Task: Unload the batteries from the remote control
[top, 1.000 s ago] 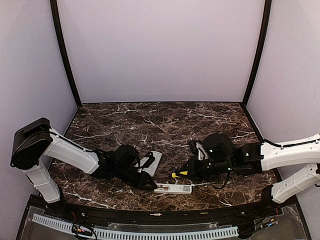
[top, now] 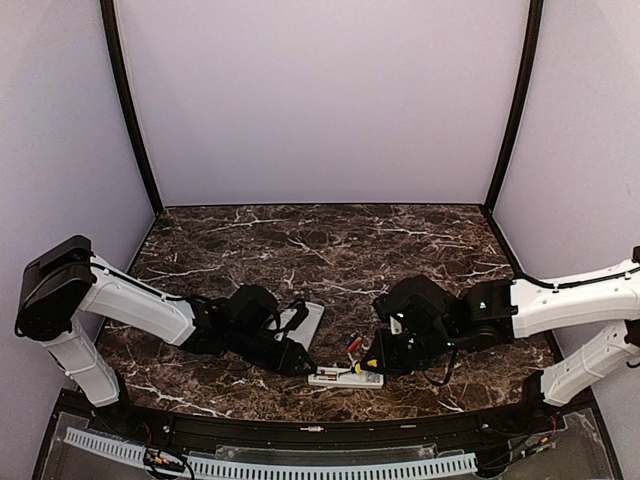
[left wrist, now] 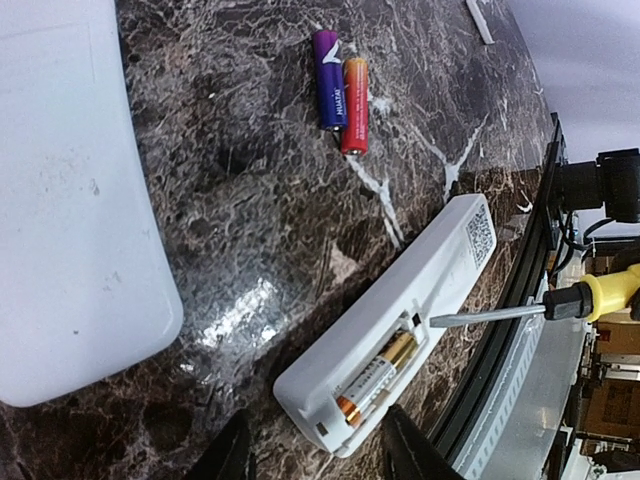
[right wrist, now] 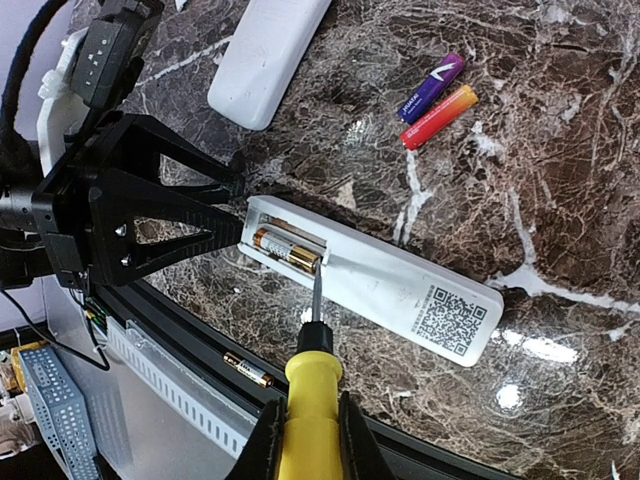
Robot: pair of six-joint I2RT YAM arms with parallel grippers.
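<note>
The white remote control (right wrist: 400, 285) lies face down, its battery compartment uncovered at the left end. A gold-and-silver battery (left wrist: 378, 378) sits in that compartment. My right gripper is shut on a yellow-handled screwdriver (right wrist: 312, 375). In the right wrist view, the screwdriver's metal tip meets the inner end of the battery; exact contact is hard to tell. At the remote's compartment end stands my left gripper (top: 303, 366), open, its fingers (right wrist: 212, 236) close beside the white end wall. No battery shows between them.
A purple battery (right wrist: 432, 88) and a red-orange one (right wrist: 440, 118) lie side by side behind the remote. Another gold-ended battery (right wrist: 247, 369) lies by the table's front rail. A white flat object (left wrist: 70, 200) rests behind my left gripper. Free table stretches toward the back.
The screwdriver has come down and toward the front, from above the table behind the remote onto its compartment.
</note>
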